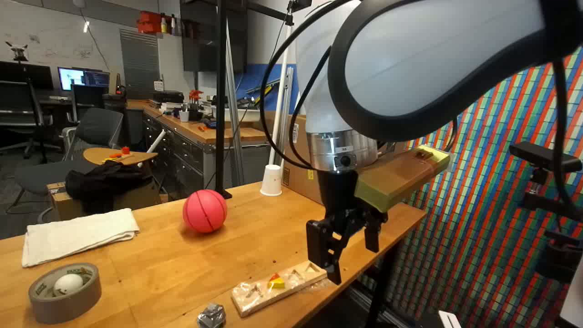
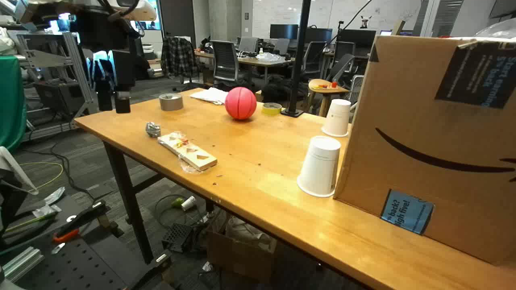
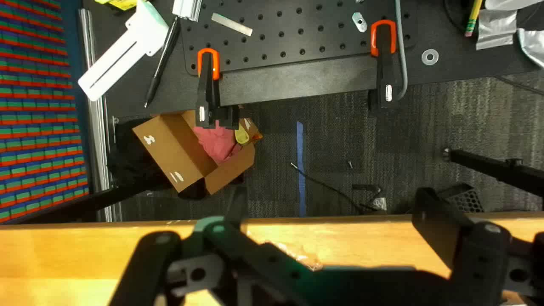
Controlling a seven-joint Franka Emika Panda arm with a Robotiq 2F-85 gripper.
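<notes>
My gripper (image 1: 354, 261) points down near the table's edge with its fingers wide apart, nothing between them. The wrist view shows the fingers of the gripper far apart above the edge and the floor beyond it. A wooden board with triangular recesses (image 1: 306, 271) lies on the table, close to the gripper in exterior view 1. Small red and yellow pieces (image 1: 276, 282) sit on the board. Beside its far end rests a crumpled silver lump (image 2: 152, 129). In the wrist view the gripper's own body hides much of the tabletop.
A pink ball (image 1: 205, 211), a folded white cloth (image 1: 82, 235) and a grey tape roll (image 1: 46, 306) holding a white ball (image 1: 68, 284) share the table. Two upturned white cups (image 2: 321, 166) (image 2: 337, 117) stand by a cardboard box (image 2: 435, 121). Mid-table is mostly clear.
</notes>
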